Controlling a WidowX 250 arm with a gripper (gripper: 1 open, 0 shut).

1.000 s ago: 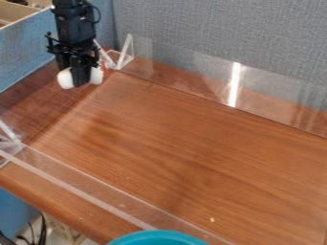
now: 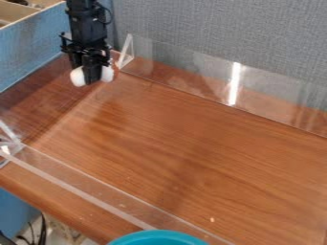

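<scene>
My black gripper (image 2: 91, 67) is at the upper left of the camera view, over the far left corner of the wooden table. It is shut on a white object (image 2: 103, 75), partly hidden by the fingers; its exact shape is hard to tell.
Clear acrylic walls (image 2: 274, 103) edge the table. A teal round container (image 2: 156, 239) sits at the bottom edge. A blue side panel (image 2: 29, 67) stands at the left, with cables below. Most of the tabletop is bare.
The gripper and the white object have moved slightly right and toward the back, a little higher in the view.
</scene>
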